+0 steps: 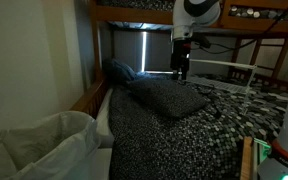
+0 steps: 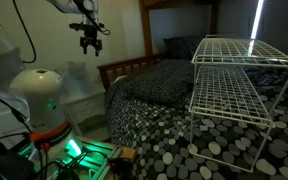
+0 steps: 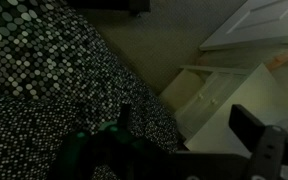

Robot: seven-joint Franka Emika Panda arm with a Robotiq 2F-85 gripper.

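High above the bed, my gripper [image 1: 181,68] points downward, well clear of everything beneath it. Exterior view 2 has the gripper [image 2: 90,44] at the upper left, in front of the pale wall. Its dark fingers [image 3: 246,124] stand wide apart in the wrist view, so it is open, with nothing visible between them. Below spreads a dark bed cover [image 1: 149,135] with a pale dotted pattern. A bunched dark blanket [image 1: 167,98] lies on top of it.
A white, open-topped container [image 1: 59,150] stands beside the bed at the left. A white wire rack [image 2: 229,95] rises from the patterned cover. Wooden rails [image 2: 114,71] edge the bed. The air around the gripper is free.
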